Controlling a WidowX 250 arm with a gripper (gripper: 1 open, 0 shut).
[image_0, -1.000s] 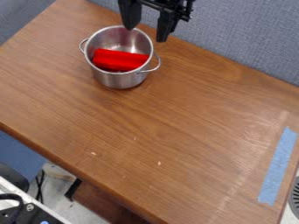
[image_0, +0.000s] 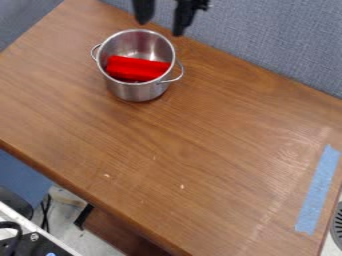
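A steel pot (image_0: 135, 87) with two wire handles sits on the wooden table (image_0: 187, 160), with a red cylindrical object (image_0: 134, 68) lying inside it. Dark, blurred parts of my gripper (image_0: 164, 12) show at the top edge, above and behind the pot, cut off by the frame; whether it is open or shut is unclear.
A blue tape strip (image_0: 317, 190) lies along the right side of the table. The middle and front of the table are clear. Grey fabric covers the area beyond the back edge, and cables show at the lower left.
My gripper has moved up and slightly to the left since about a second ago, mostly out of the top of the view. The pot and red object look unmoved.
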